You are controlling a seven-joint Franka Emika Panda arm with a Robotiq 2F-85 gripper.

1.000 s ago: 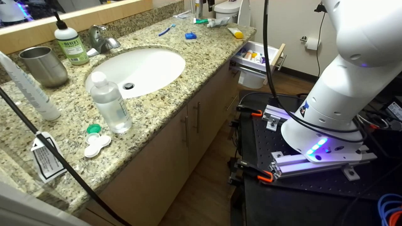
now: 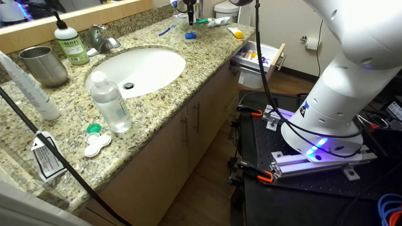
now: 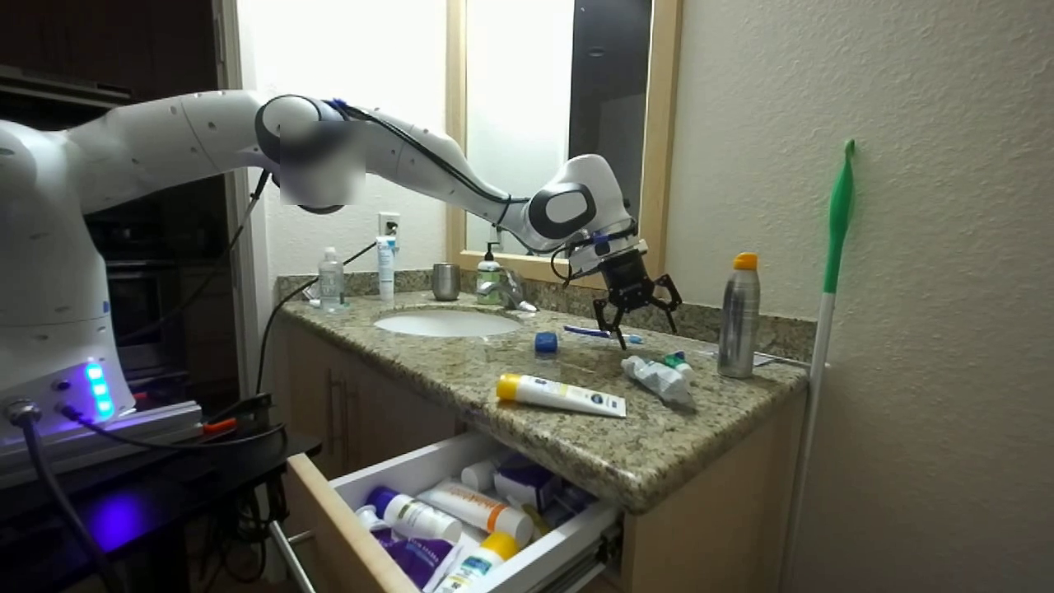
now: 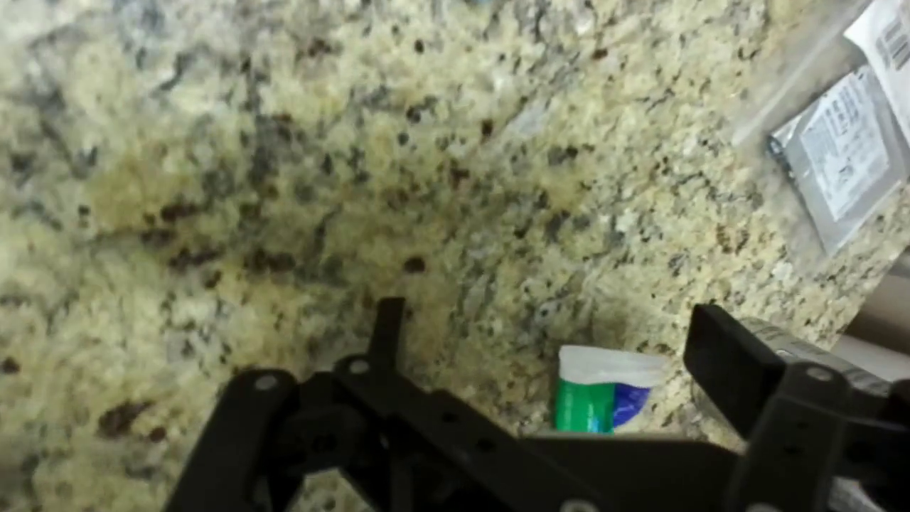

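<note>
Above the far end of the granite counter, my gripper (image 3: 649,337) points down, wide open with nothing held. In the wrist view, bare stone lies ahead of the gripper, and a green-and-white piece of a tube (image 4: 585,406) shows low between its fingers. A crumpled white tube (image 3: 657,377) with a green part rests on the counter close by. The blue toothbrush (image 3: 585,330) lies behind the gripper. To its left is a small blue box (image 3: 545,342). A yellow-capped tube (image 3: 568,394) lies nearer the counter's front edge.
An orange-topped spray can (image 3: 739,321) stands right of the gripper; a flat packet (image 4: 844,145) lies near the wall. Below the counter, a full drawer (image 3: 336,529) is pulled out. The sink (image 2: 150,64), bottle (image 2: 111,105) and steel cup (image 2: 44,67) are farther along.
The arm has swung toward the mirror side in exterior view 1. The gripper has come lower and left, over the counter near the blue box. The counter items look unmoved.
</note>
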